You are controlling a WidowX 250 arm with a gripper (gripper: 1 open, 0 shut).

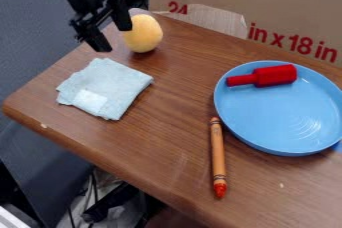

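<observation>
My black gripper (110, 37) hangs at the upper left, above the far left part of the wooden table and just left of a pale yellow rounded object (144, 35); whether its fingers are open or shut is unclear. Below it lies a folded light cloth (104, 88). On the right a blue plate (278, 120) holds a red cylinder with a handle (274, 74) on its rim. An orange crayon-like stick (218, 157) lies left of the plate.
A cardboard box (261, 12) with red print stands along the back. The middle of the wooden table (160, 162) is clear. The table's left edge drops to a grey floor area with cables.
</observation>
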